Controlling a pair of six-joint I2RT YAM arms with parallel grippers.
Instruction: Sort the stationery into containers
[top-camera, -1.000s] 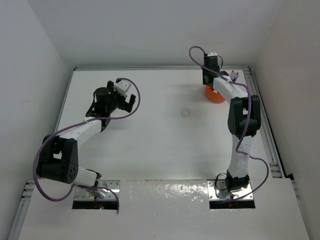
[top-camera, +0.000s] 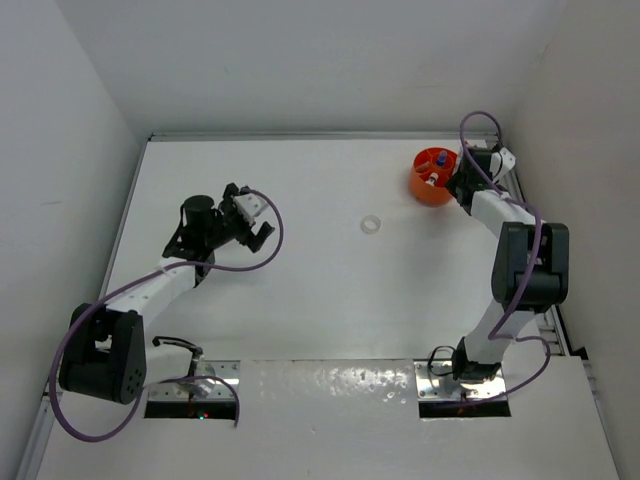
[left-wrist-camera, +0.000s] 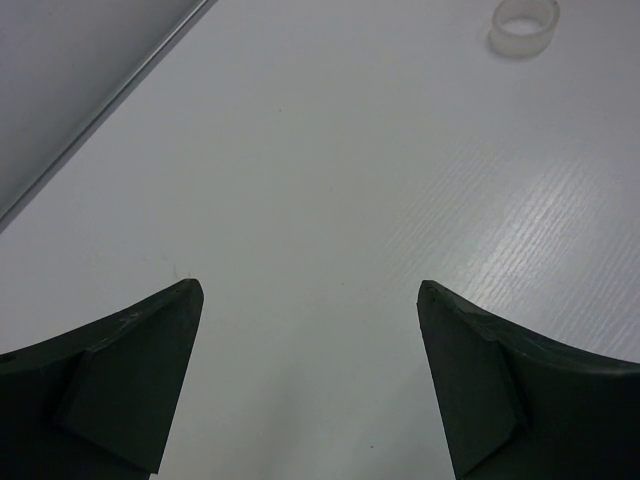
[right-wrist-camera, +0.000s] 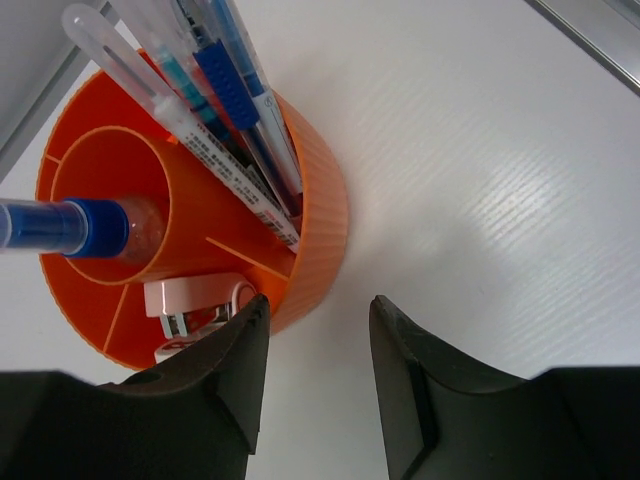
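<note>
An orange divided cup (right-wrist-camera: 320, 230) at the back right holds several pens (right-wrist-camera: 230, 100) in one section, a blue-capped bottle (right-wrist-camera: 95, 228) by its inner ring and pale white-and-metal items (right-wrist-camera: 190, 295) below. My right gripper is at the cup's right side, its fingers apart with nothing seen between them. My left gripper stands open and empty over bare table at the left. A translucent ring (top-camera: 370, 224) lies near the table's middle.
The white table (top-camera: 300, 280) is otherwise clear across its middle and front. Rails and walls line the back and both sides; the orange cup sits close to the back right rail.
Since a second ago my right arm has moved from above the back of the cup rightward and forward to the cup's right side. The left gripper has shifted slightly forward.
</note>
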